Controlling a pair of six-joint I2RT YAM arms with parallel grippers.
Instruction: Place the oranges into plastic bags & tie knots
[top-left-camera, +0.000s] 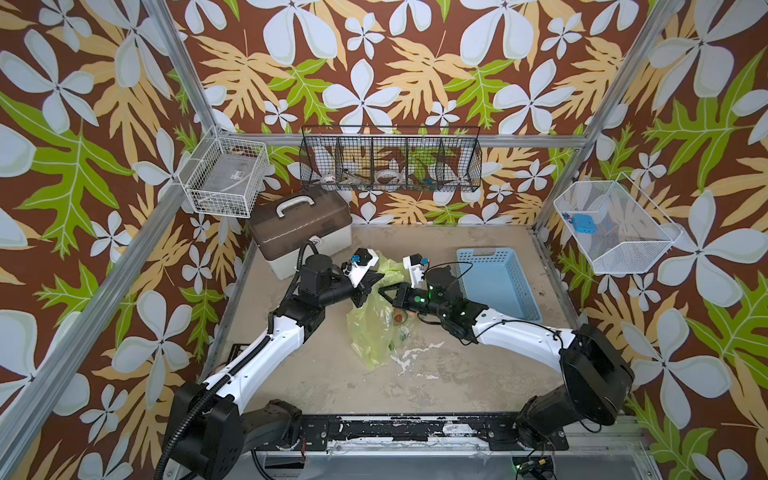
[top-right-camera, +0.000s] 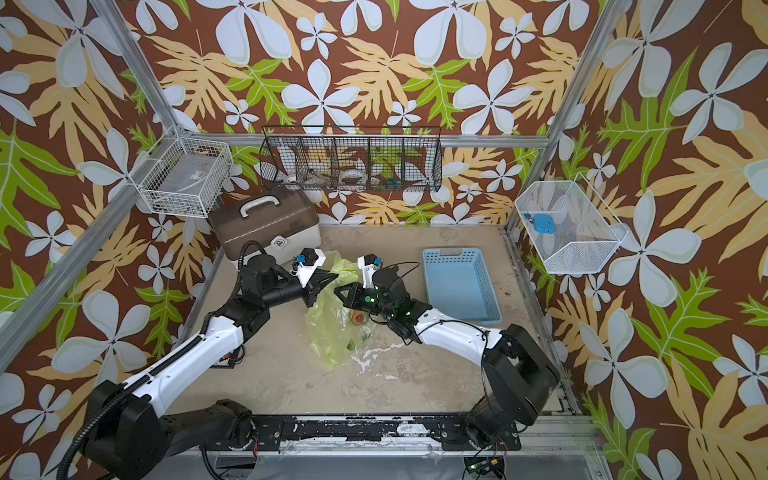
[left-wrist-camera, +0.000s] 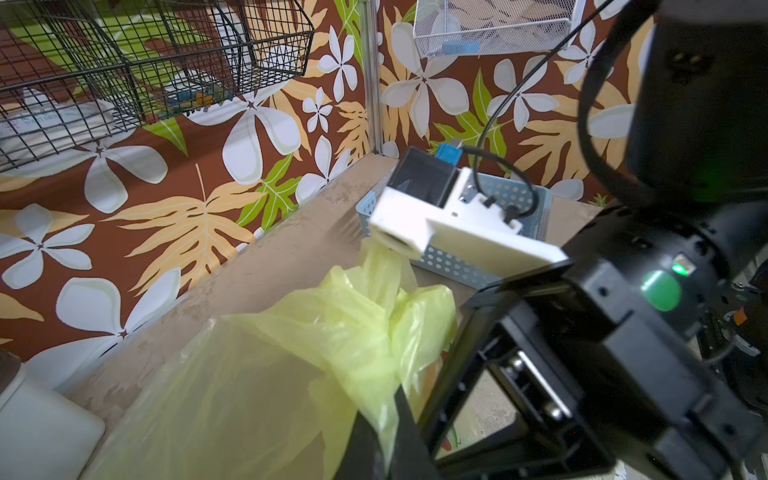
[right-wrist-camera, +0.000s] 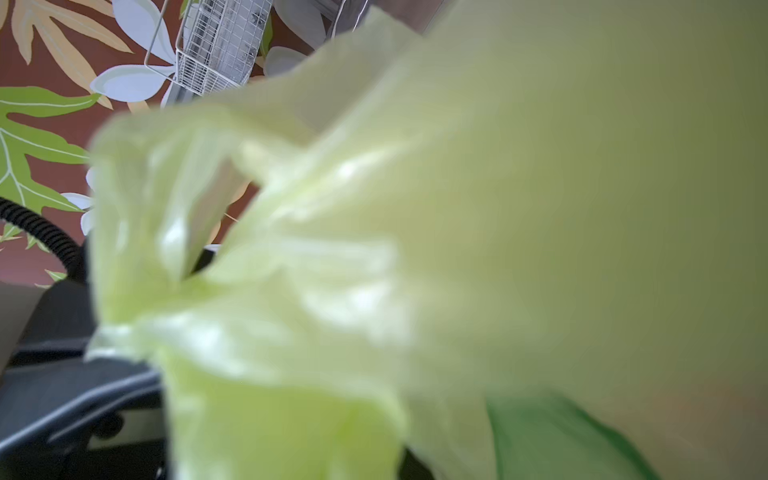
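Observation:
A translucent yellow-green plastic bag (top-left-camera: 370, 329) hangs between my two grippers over the table. In the left wrist view my left gripper is shut on the bag's gathered film. Just to its right, my right gripper (top-left-camera: 385, 293) reaches up against the bag's bunched top. By its stance it is shut, but yellow film hides its fingertips in the right wrist view, so a grip on the bag cannot be made out. A clear bag with avocado prints (top-left-camera: 400, 317) lies behind and beside the yellow one, partly covered by the right arm. No orange shows clearly.
A blue basket (top-left-camera: 500, 280) stands at the right rear of the table, and a brown-lidded toolbox (top-left-camera: 300, 228) at the left rear. Wire baskets hang on the walls. White worn patches (top-left-camera: 416, 352) mark the table; its front area is clear.

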